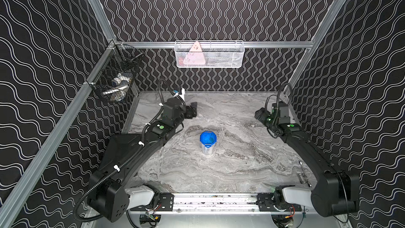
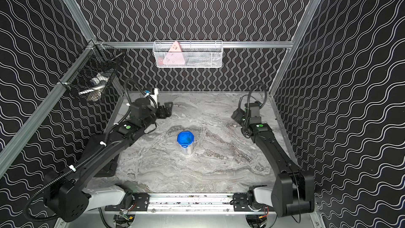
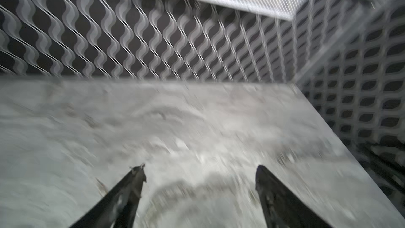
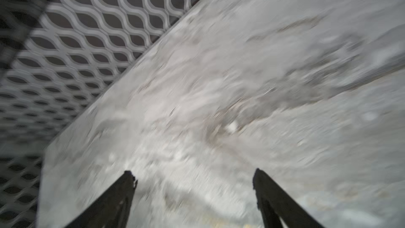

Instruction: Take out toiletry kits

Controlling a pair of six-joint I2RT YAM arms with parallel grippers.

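Observation:
A clear cup with a blue lid [image 1: 208, 139] stands on the marble table, between and in front of the grippers. My left gripper [image 1: 192, 110] is over the rear left of the table; its blurred wrist view shows open fingers with nothing between. My right gripper [image 1: 259, 114] is at the rear right, likewise open and empty in its blurred wrist view. A white wire basket [image 1: 223, 57] on the back wall holds a pink triangular item [image 1: 195, 54]. A black wire basket [image 1: 103, 80] on the left wall holds white items, hard to make out.
The back of the table [image 1: 227, 101] is bare. A black plate [image 1: 111, 152] lies at the front left, partly under the left arm. Frame rails and patterned walls enclose the sides and back.

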